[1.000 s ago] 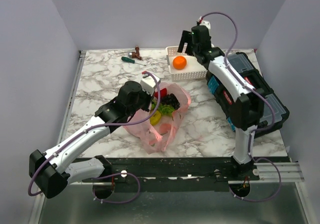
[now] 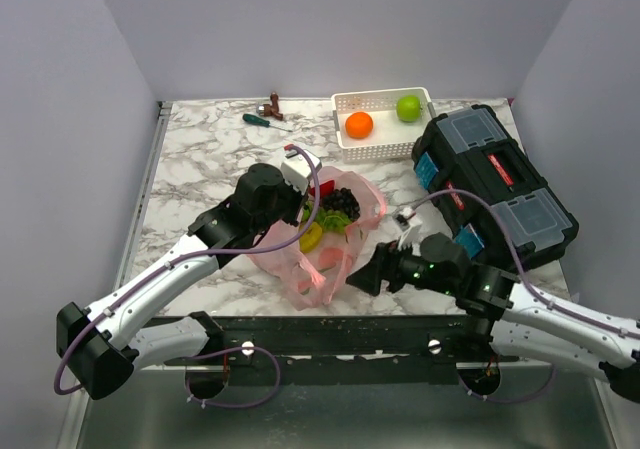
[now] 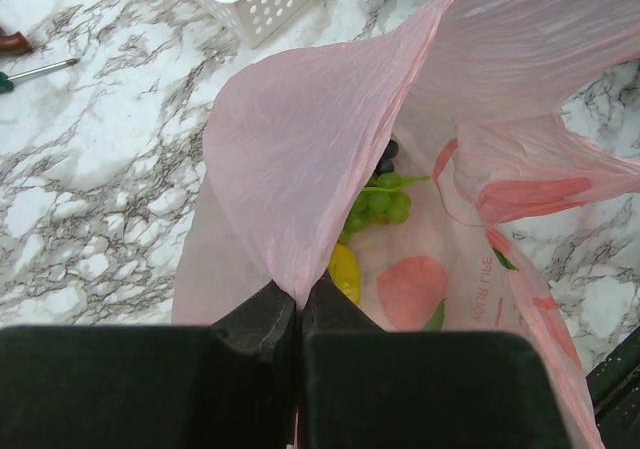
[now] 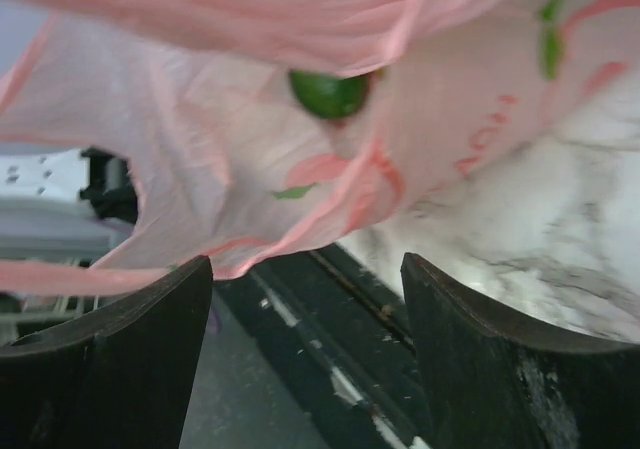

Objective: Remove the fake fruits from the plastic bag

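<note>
My left gripper is shut on the pink plastic bag [image 3: 290, 139], pinching its rim in the left wrist view. In the top view the bag [image 2: 350, 254] lies open, with dark grapes [image 2: 341, 203], green grapes [image 2: 333, 221], a yellow fruit [image 2: 311, 237] and something red [image 2: 325, 188] inside. Part of its contents is behind my left arm. My right gripper [image 2: 372, 281] stands open beside the bag's front right edge. In the blurred right wrist view, the bag's edge passes just beyond its fingers [image 4: 165, 329]; a dark green fruit [image 4: 330, 91] lies deeper inside.
A white basket [image 2: 372, 153] at the back holds an orange [image 2: 359, 125] and a green apple [image 2: 409, 108]. Black toolboxes [image 2: 497, 181] fill the right side. A screwdriver [image 2: 262, 122] lies at the back left. Bare marble lies right of the bag.
My right gripper has come from over the basket down to the bag's front right. The green apple now shows in the basket. The left arm holds still; the bag's right edge has spread slightly.
</note>
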